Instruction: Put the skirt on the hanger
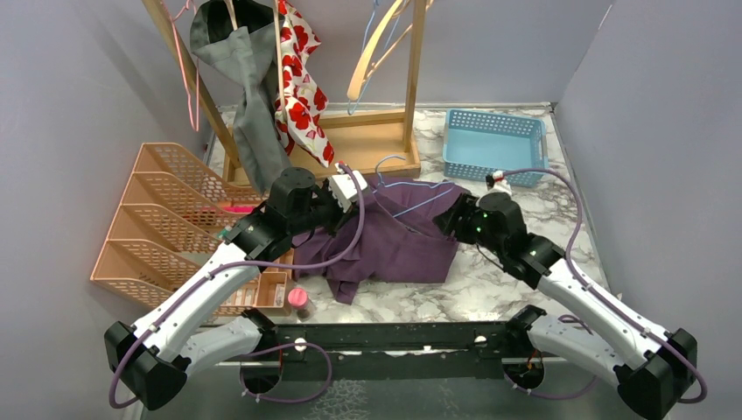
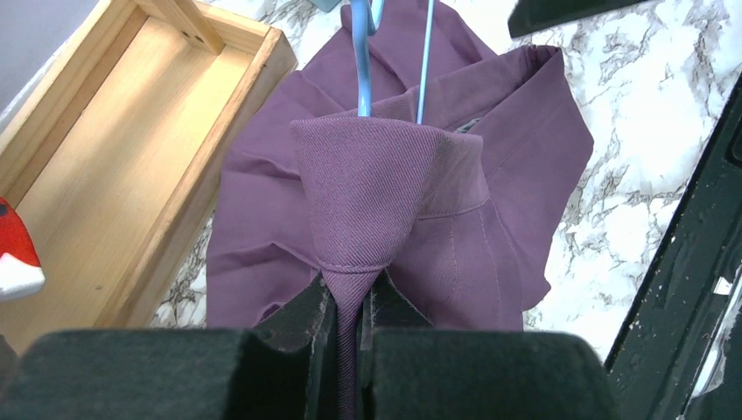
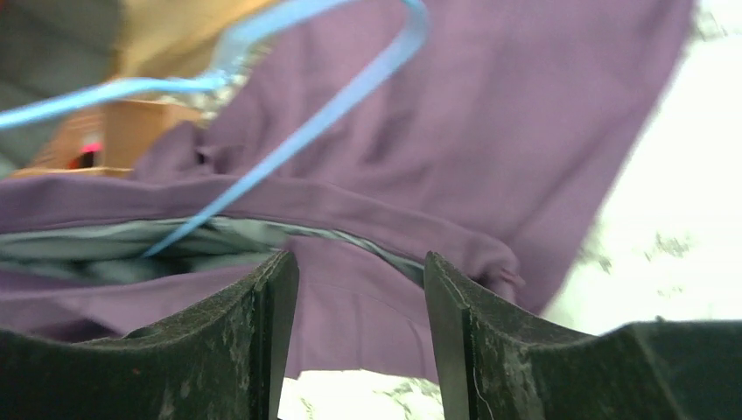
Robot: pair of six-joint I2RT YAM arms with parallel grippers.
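Observation:
On the marble table lies the purple skirt (image 1: pixel 394 254), its waistband partly lifted. My left gripper is shut on a bunch of the skirt's waistband (image 2: pixel 367 184). A light blue hanger (image 1: pixel 420 183) runs into the waist opening, with its hook towards the wooden rack; in the right wrist view one hanger arm (image 3: pixel 324 114) dips into the opening, so its end is hidden. My right gripper stands open above the skirt's right side, with nothing held between its fingers. Whether the hanger's other end is inside the skirt, I cannot tell.
Behind the skirt stands a wooden rack (image 1: pixel 407 166) with a grey garment (image 1: pixel 254 96) and a red-flowered cloth (image 1: pixel 302 87) hanging. A blue basket (image 1: pixel 494 144) sits at the back right, an orange organizer (image 1: pixel 144 219) at the left. Marble is bare at the right.

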